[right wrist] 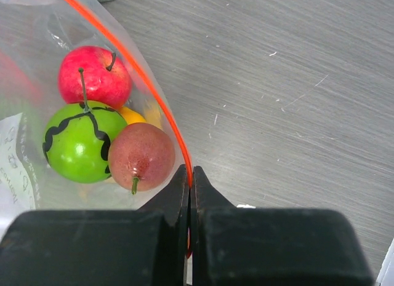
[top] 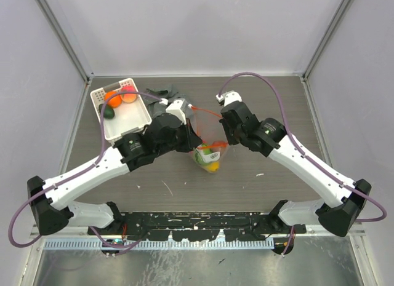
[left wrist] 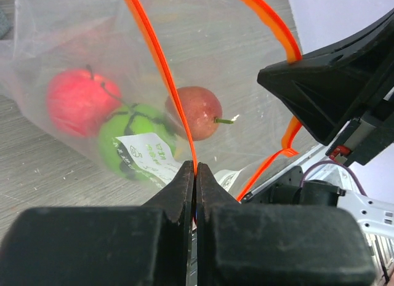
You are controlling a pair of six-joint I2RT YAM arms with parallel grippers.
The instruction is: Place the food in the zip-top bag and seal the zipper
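The clear zip bag (top: 206, 126) with its orange zipper hangs between both grippers. Inside are a red apple (right wrist: 92, 77), a green fruit (right wrist: 77, 144), a brown-red fruit (right wrist: 141, 157) and something yellow (top: 212, 165). My left gripper (top: 188, 138) is shut on one side of the bag's orange rim. My right gripper (top: 228, 129) is shut on the opposite rim, holding the bag's mouth apart.
A white basket (top: 126, 123) with orange, red and dark green food stands at the back left. Grey cloth (top: 160, 92) lies beside it. The table's right side is clear.
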